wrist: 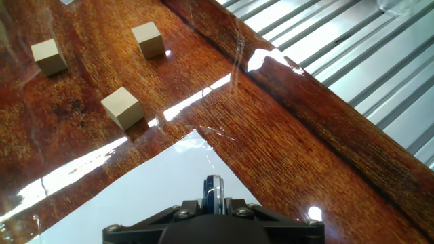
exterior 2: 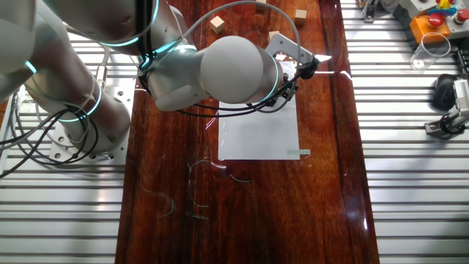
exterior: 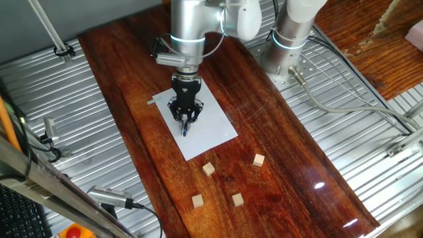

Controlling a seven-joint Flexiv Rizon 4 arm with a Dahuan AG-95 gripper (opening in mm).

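My gripper (exterior: 184, 128) is low over a white sheet of paper (exterior: 215, 132), pointing down near its left edge. Its fingers look shut. In the wrist view the narrow dark-blue and silver fingertips (wrist: 214, 193) stand together over the paper (wrist: 152, 186); whether anything thin is between them is hard to tell. Several small wooden cubes lie loose on the dark wood board, clear of the paper: one cube (exterior: 209, 169) closest to the sheet, another cube (exterior: 258, 160) to its right, and further cubes (exterior: 197, 201) towards the front. No cube is at the gripper.
The glossy brown board (exterior: 291, 165) has free room around the cubes and behind the paper. Ribbed metal surface (exterior: 79, 139) runs along its sides. A small patterned strip (exterior 2: 298, 152) lies at a paper corner. A clear cup (exterior 2: 430, 53) stands off the board.
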